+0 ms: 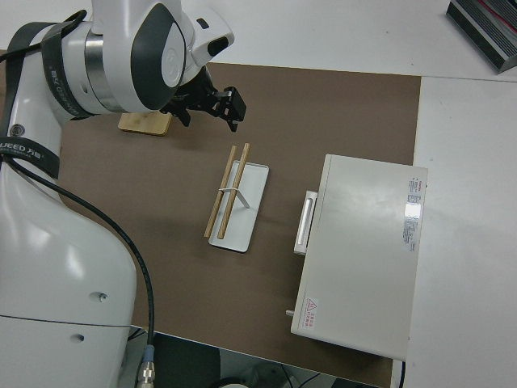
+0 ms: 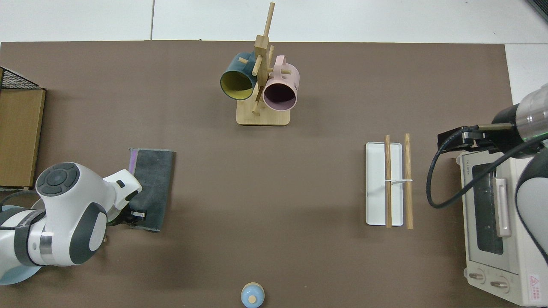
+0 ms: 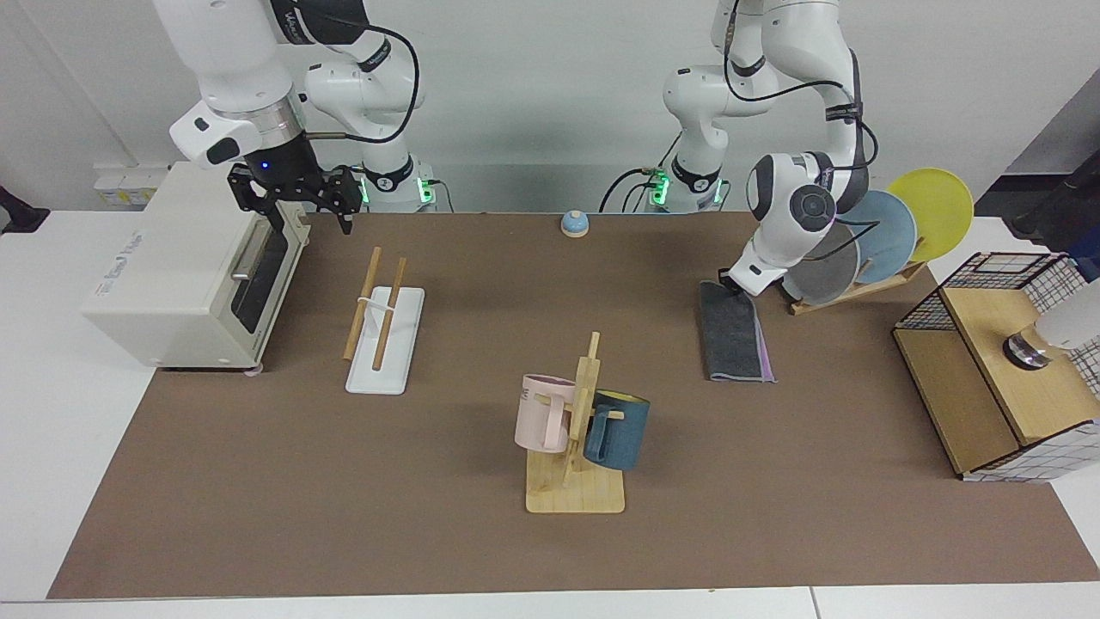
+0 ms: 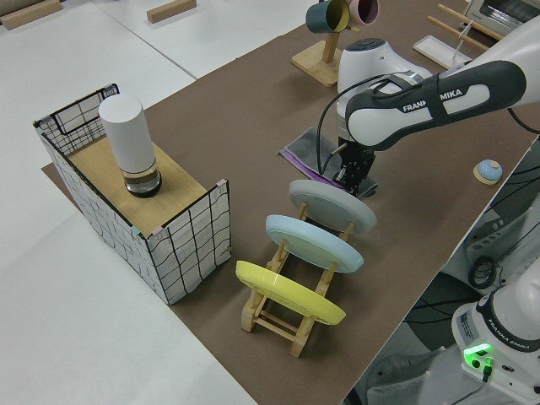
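A grey folded cloth with a purple stripe (image 2: 154, 179) lies at the left of the mat. My left gripper (image 2: 133, 215) is down at its lower end; in the right camera view its fingers are mostly hidden by the arm. My right gripper (image 1: 226, 113) hangs in the air by the white oven (image 2: 498, 215), fingers pointing down; whether it is open or shut is unclear.
A mug tree (image 2: 262, 118) holds two mugs at the back. A white board with wooden rods (image 2: 375, 185) lies at the right. A plate rack with plates (image 4: 287, 291) and wire shelf (image 4: 194, 245) stand at the left. A blue round object (image 2: 252, 292) sits near the front edge.
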